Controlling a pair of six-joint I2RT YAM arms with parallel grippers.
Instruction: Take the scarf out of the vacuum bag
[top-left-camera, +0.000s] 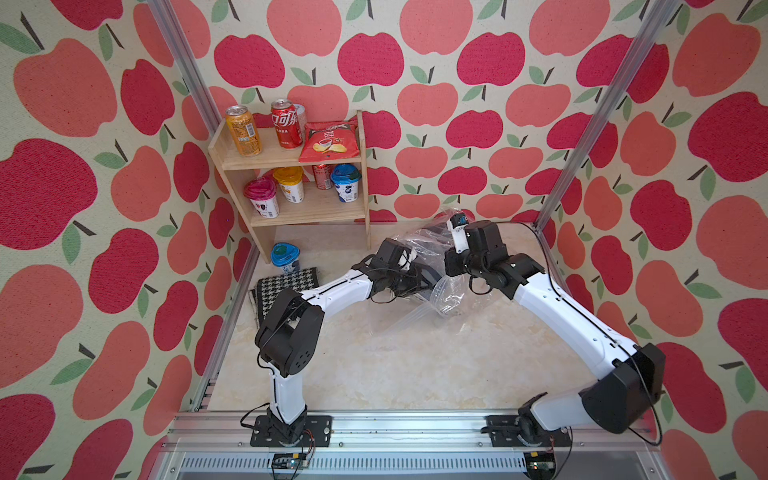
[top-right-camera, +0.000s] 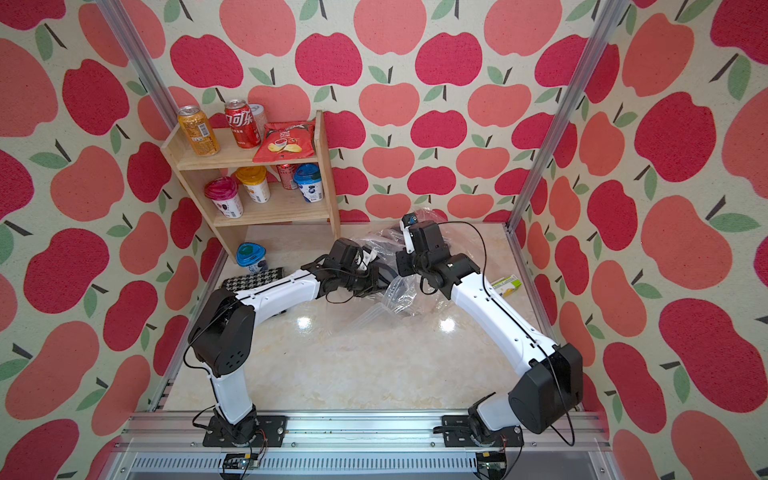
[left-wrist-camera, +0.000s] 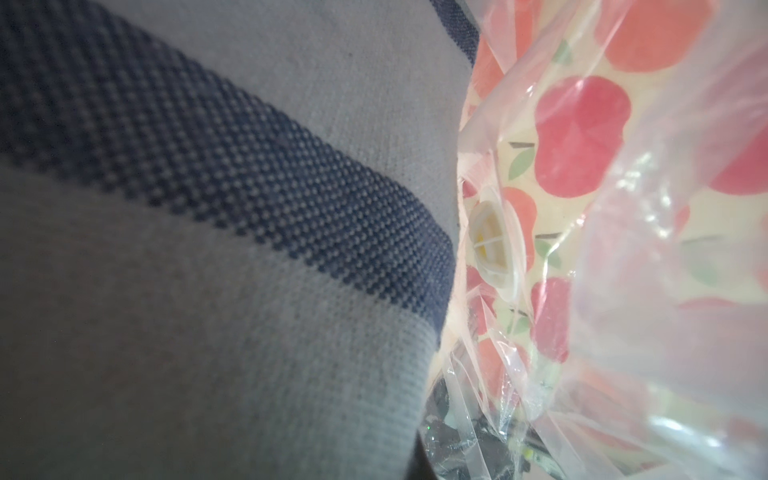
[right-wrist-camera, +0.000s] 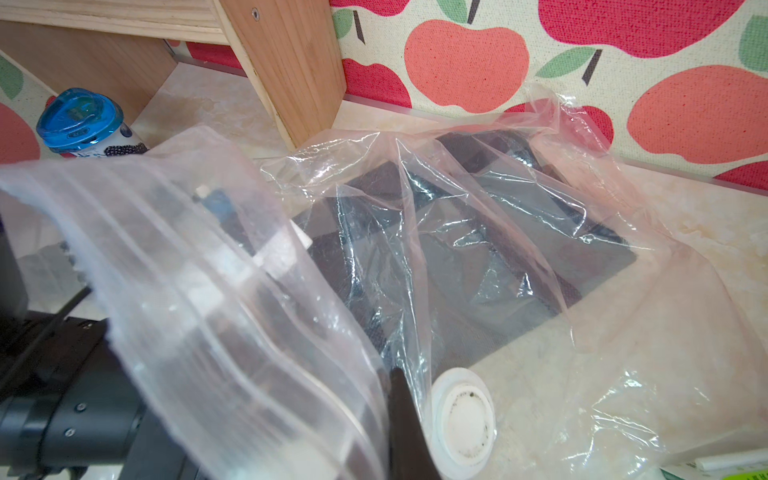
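In the left wrist view the grey scarf (left-wrist-camera: 336, 376), striped dark blue, fills the left half at close range. Through the clear vacuum bag (right-wrist-camera: 640, 320) its dark folds show in the right wrist view. My left gripper (top-left-camera: 417, 278) is shut at the bag's mouth, its dark fingertip (left-wrist-camera: 421, 465) against the scarf's edge; whether cloth is between its fingers is hidden. Above the bag's front, my right gripper is shut on the bag's film, which gathers at its dark finger. A white round valve (right-wrist-camera: 464, 424) sits on the bag.
The wooden shelf (top-left-camera: 292, 212) with cans, cups and chips stands at back left. A blue-lidded cup (top-left-camera: 285, 257) and a houndstooth cloth (top-left-camera: 276, 284) lie left of the left arm. A green-white packet (top-right-camera: 505, 285) is at right. The front table is clear.
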